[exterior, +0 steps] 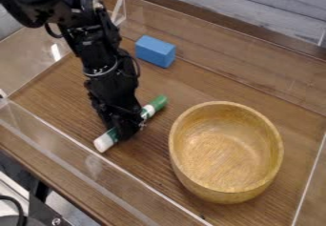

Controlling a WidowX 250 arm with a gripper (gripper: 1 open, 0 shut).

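My black gripper [122,125] reaches down from the upper left, shut on a slim white and green object [107,142] that looks like a marker or tube. The object lies diagonally low over the wooden table [211,58], its white end toward the lower left and its green end toward the upper right. The fingertips are dark and partly hide its middle.
A large yellow bowl [224,152] sits to the right of the gripper. A blue block [155,51] lies behind, near the back. The table is clear at the back right and to the left of the gripper.
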